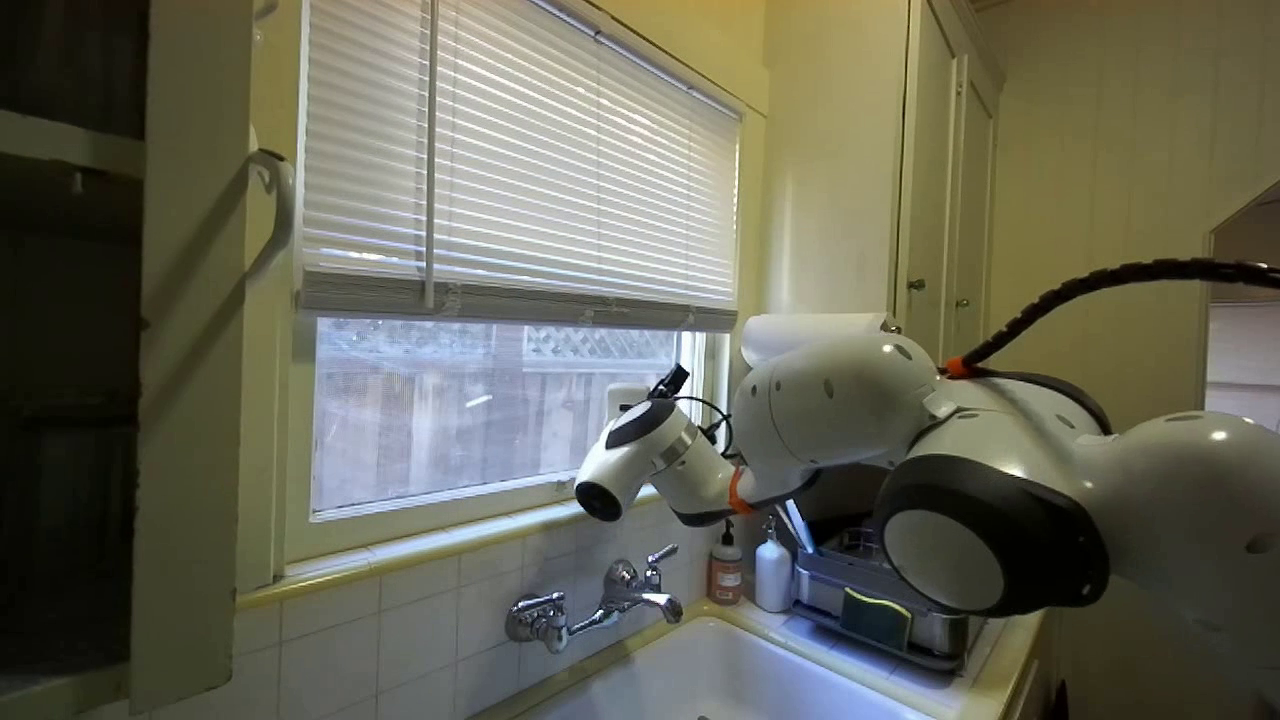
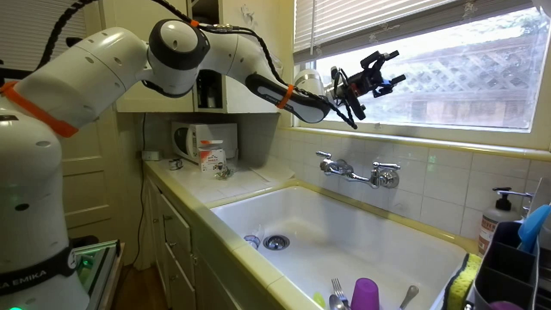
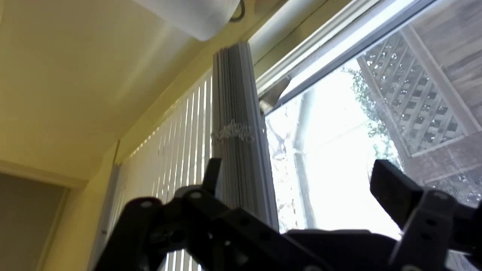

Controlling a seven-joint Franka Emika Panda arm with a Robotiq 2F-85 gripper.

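My gripper (image 2: 396, 66) is open in front of the window, above the faucet, with nothing between its fingers. Both black fingers (image 3: 397, 192) show wide apart in the wrist view, one against the blind's stacked bottom and the other against the glass. White slatted blinds (image 1: 528, 168) hang over the upper part of the window (image 1: 480, 408), leaving its lower part uncovered. A grey bottom bundle of slats (image 3: 237, 135) appears beyond the left finger; whether they touch cannot be told. In exterior view 1 the wrist hides most of the gripper.
Below is a white sink (image 2: 413, 227) holding a purple cup (image 2: 365, 294) and cutlery. The wall faucet (image 2: 356, 173) juts out over it. Soap bottles (image 1: 774, 570) and a dish rack (image 1: 888, 600) stand at the corner. A paper towel roll (image 1: 816, 330) hangs near the arm.
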